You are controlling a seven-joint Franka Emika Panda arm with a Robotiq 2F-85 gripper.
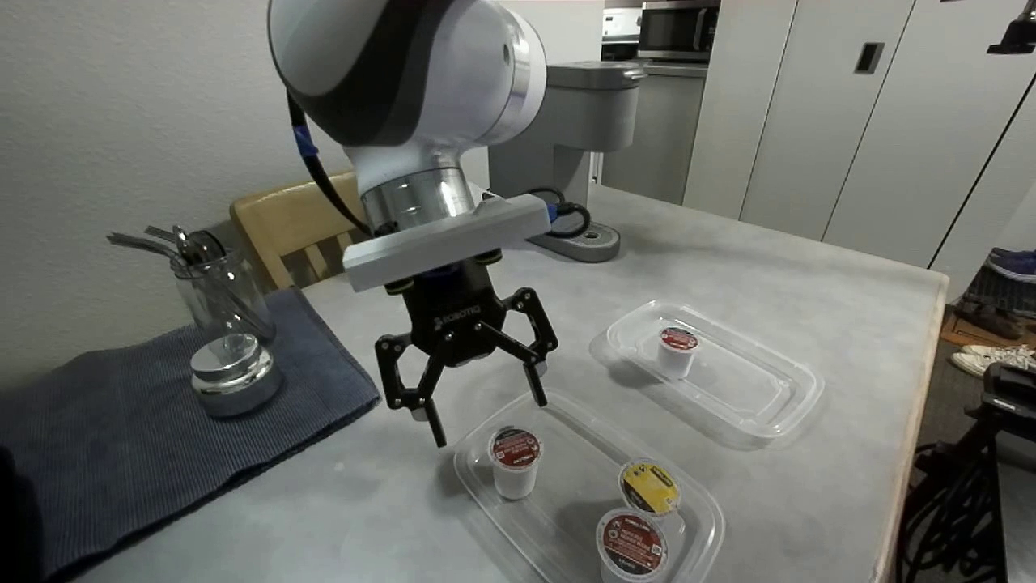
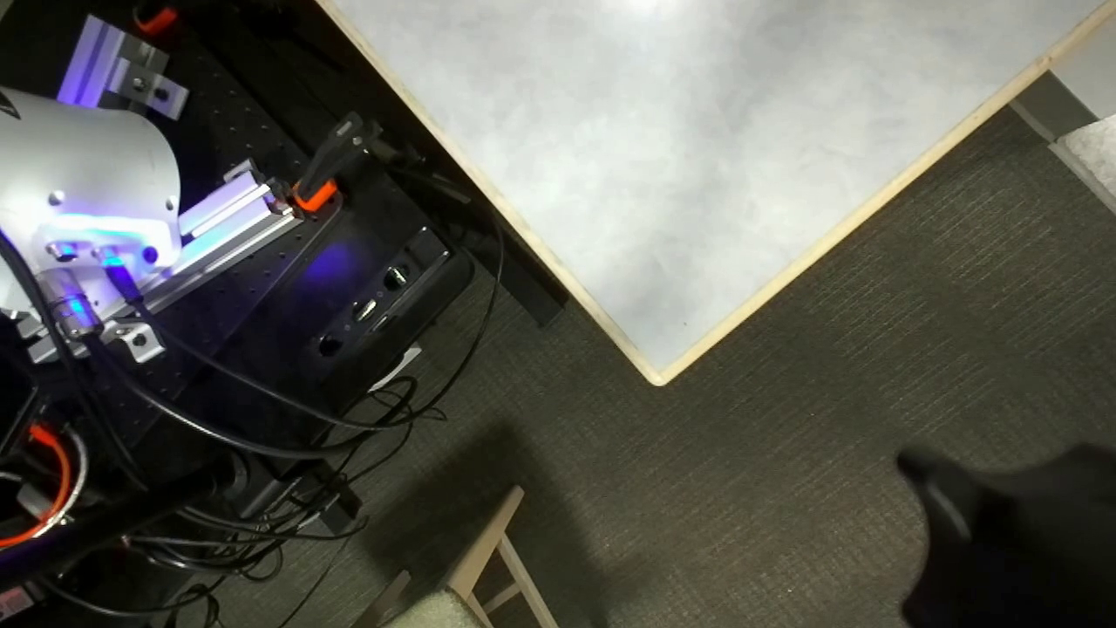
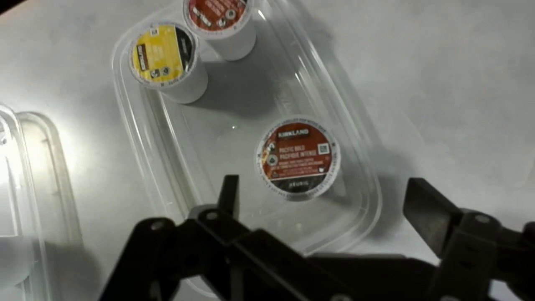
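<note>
My gripper (image 1: 490, 423) is open, its fingers spread wide with nothing between them, above the far left end of a clear plastic tray (image 1: 583, 424). On that tray a red-lidded coffee pod (image 1: 515, 465) stands upright, just below and in front of the fingertips. The wrist view shows this same red pod (image 3: 299, 159) ahead of the open fingers and apart from them. At the tray's other end are a yellow-lidded pod (image 1: 650, 487) and a second red-lidded pod (image 1: 632, 544), close together. A second clear tray (image 1: 777, 426) holds one red-lidded pod (image 1: 677, 351).
A grey coffee machine (image 1: 592, 117) stands at the back of the table. To the left, a metal-lidded jar (image 1: 234, 375) and a glass of utensils (image 1: 225, 291) rest on a blue mat (image 1: 107, 437). Bare tabletop lies behind and right of the trays.
</note>
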